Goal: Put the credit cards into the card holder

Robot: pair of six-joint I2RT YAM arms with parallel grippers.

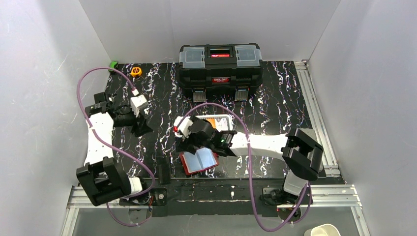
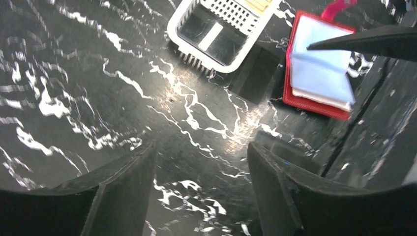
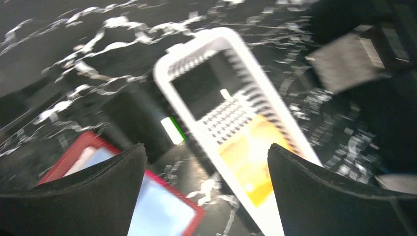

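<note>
The card holder (image 2: 322,59) is a red wallet lying open, with pale blue sleeves, near the table's front. Behind it is a white basket (image 3: 179,110); a black card (image 2: 214,35) with a white stripe and an orange card (image 3: 253,157) are in it. My right gripper stands open above the area between basket and holder, nothing between its fingers; in the left wrist view one dark fingertip (image 2: 344,45) overlaps the holder. Well to the left, my left gripper is open and empty over bare table. In the top view the right arm hides part of basket and holder.
A black toolbox (image 1: 220,71) stands at the back. An orange tape (image 1: 135,72) and a green object (image 1: 113,64) lie at the far left corner. The table's right side beyond the right arm is mostly clear.
</note>
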